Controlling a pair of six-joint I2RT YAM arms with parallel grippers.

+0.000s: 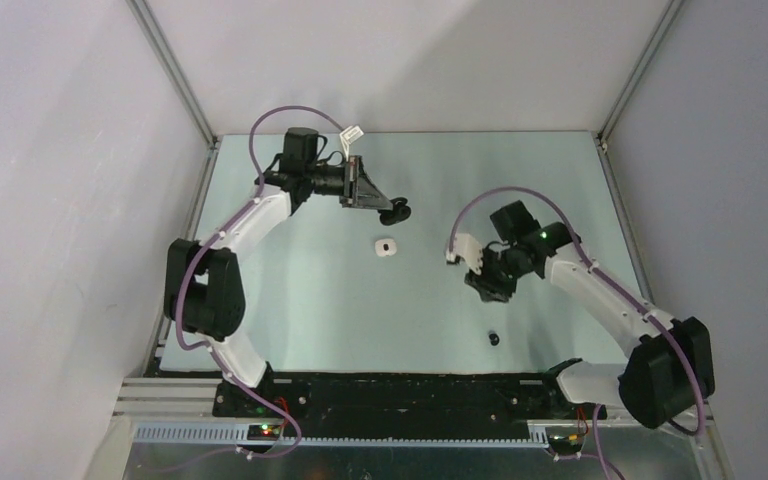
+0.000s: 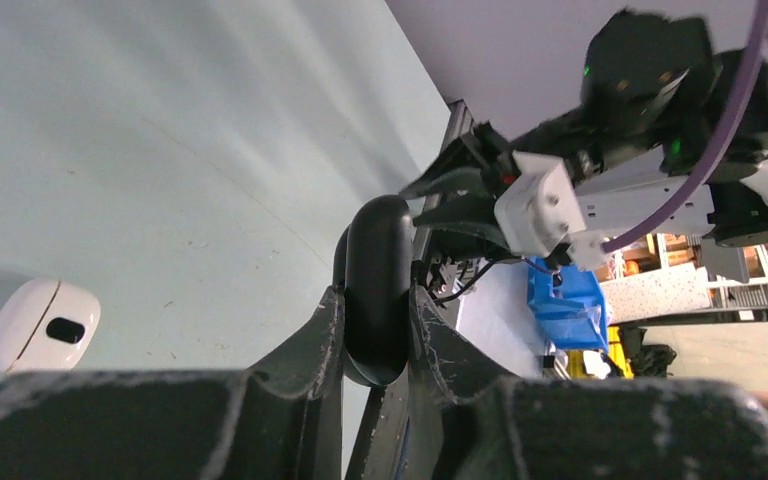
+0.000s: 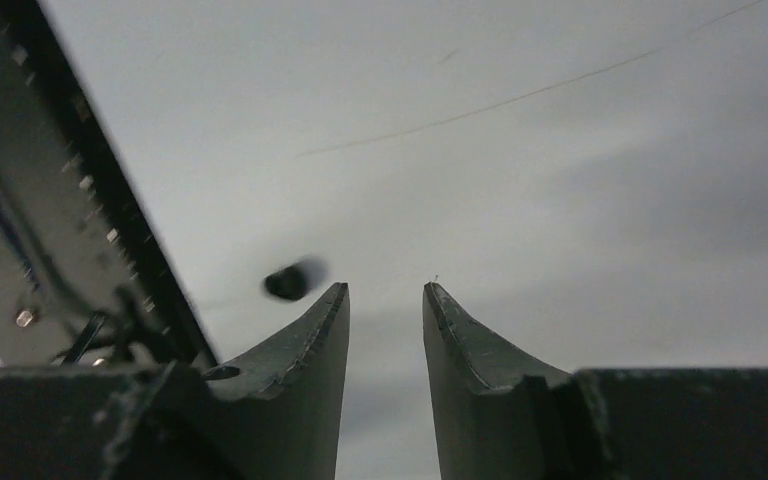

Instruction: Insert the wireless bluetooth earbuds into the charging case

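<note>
My left gripper is shut on the black charging case, held in the air over the upper middle of the table. A small white piece with a black oval lies on the table below it. My right gripper is over the right of the table, pointing down, its fingers part open with nothing seen between them. A small black earbud lies near the front edge, below it; in the right wrist view it is a blurred dark shape.
The pale table is otherwise clear. White walls enclose it on the sides and back, and a black rail runs along the front.
</note>
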